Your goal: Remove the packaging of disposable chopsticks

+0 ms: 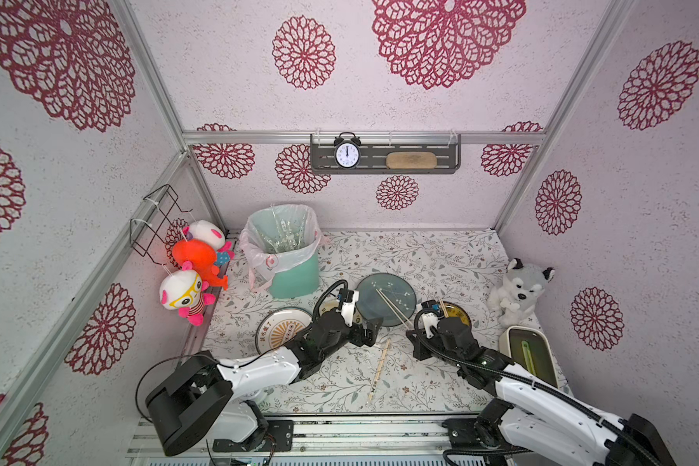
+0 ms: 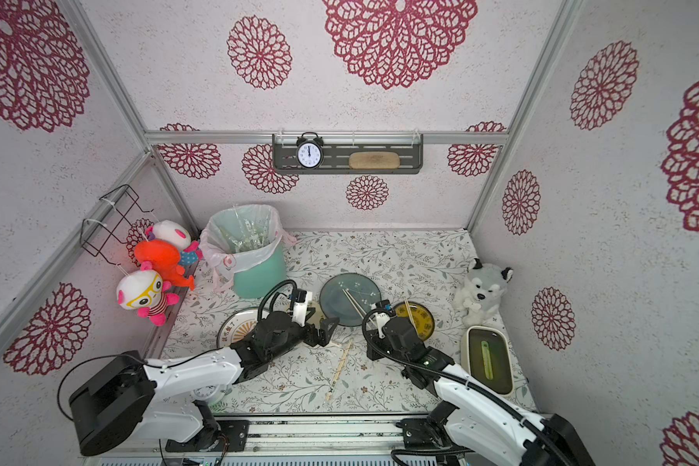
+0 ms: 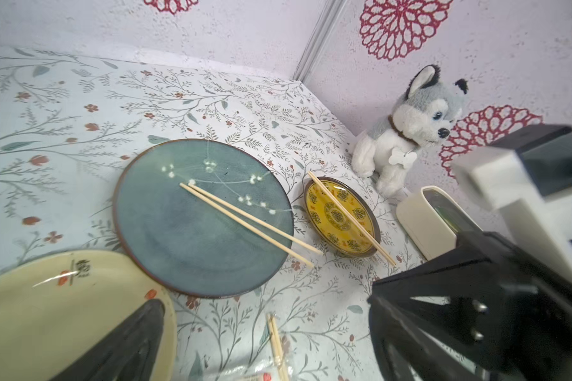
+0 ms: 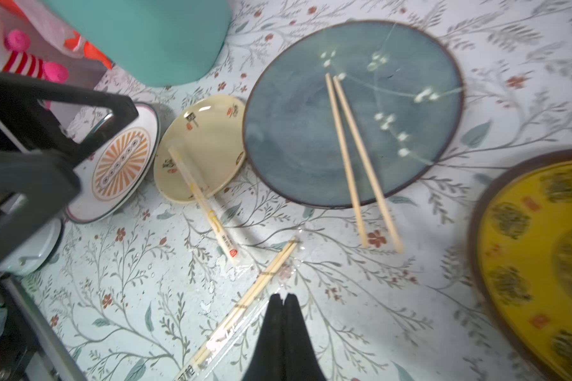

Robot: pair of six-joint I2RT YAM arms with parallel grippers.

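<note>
A wrapped chopstick pack (image 4: 254,292) lies on the front middle of the table. Beside it another packet (image 4: 213,219) slants across the cream plate (image 4: 213,133) toward the cloth. Bare chopsticks rest on the blue-grey plate (image 4: 286,139) and across the yellow dish (image 3: 324,222). My left gripper (image 1: 367,334) stands open near the cream plate, nothing seen between its fingers. My right gripper is shut, nothing visible between its fingertips, above the cloth near the wrapped pack.
A green bin (image 1: 291,275) holding wrappers stands at back left. A patterned plate (image 1: 268,338) is at left, a husky toy (image 1: 520,295) and cream container (image 1: 546,338) at right. The back middle is clear.
</note>
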